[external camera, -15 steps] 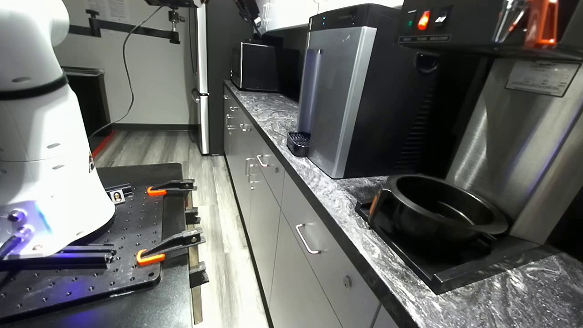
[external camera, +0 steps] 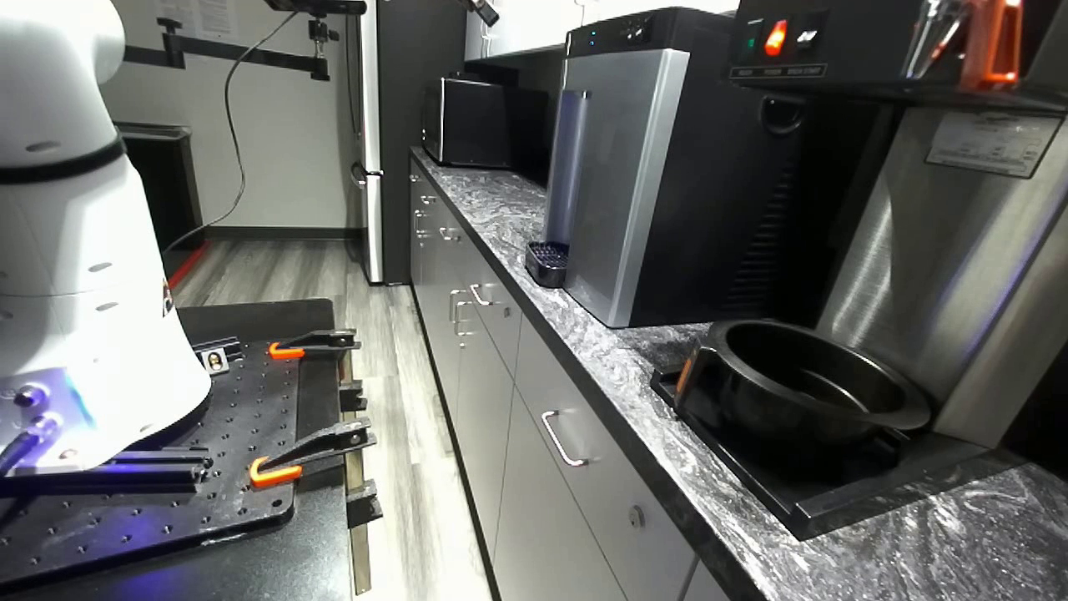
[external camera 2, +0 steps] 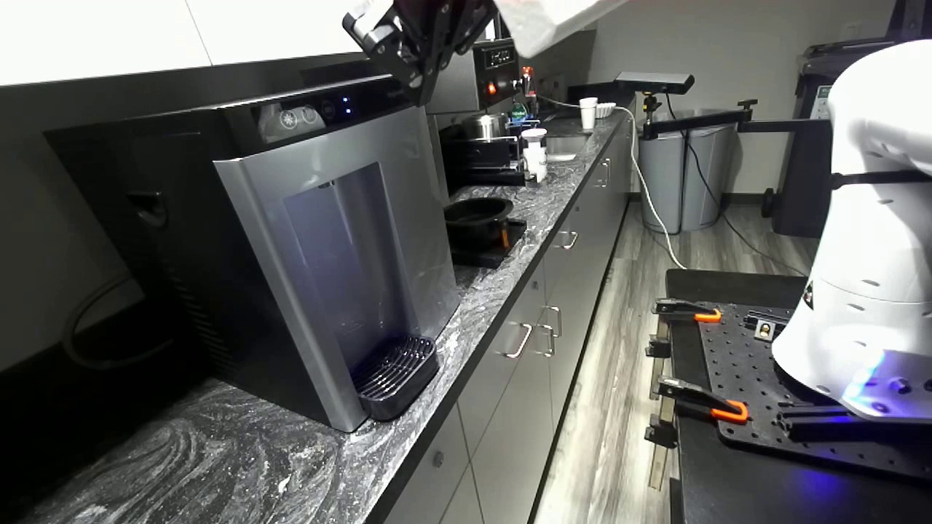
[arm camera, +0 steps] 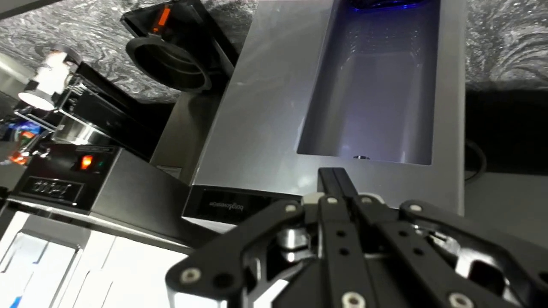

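Note:
A silver and black water dispenser (external camera 2: 367, 218) stands on the counter. Its control panel (external camera 2: 301, 118), with lit blue dots, runs along the top front edge. At the top of exterior view 2 hangs my gripper (external camera 2: 412, 80), close to that panel; whether it touches cannot be told. In the wrist view my gripper is shut, its two black fingers side by side with nothing visible between them. The fingertips overlap the dispenser front (arm camera: 257, 128) just past the recess, and the hand hides part of the panel strip (arm camera: 231, 204). Exterior view 1 catches only a bit of the gripper (external camera: 483, 12).
A black brew basket (external camera: 811, 386) with an orange-marked handle sits beside the dispenser, under the coffee machine (arm camera: 67, 177). The drip tray (external camera 2: 397, 375) juts out at the dispenser's foot. White upper cabinets (external camera 2: 105, 39) hang above. Bare counter (external camera 2: 236, 463) lies at the near left.
In exterior view 1 my gripper has moved up and to the right, nearer the dispenser's top, so less of it shows. The dispenser and basket have not moved.

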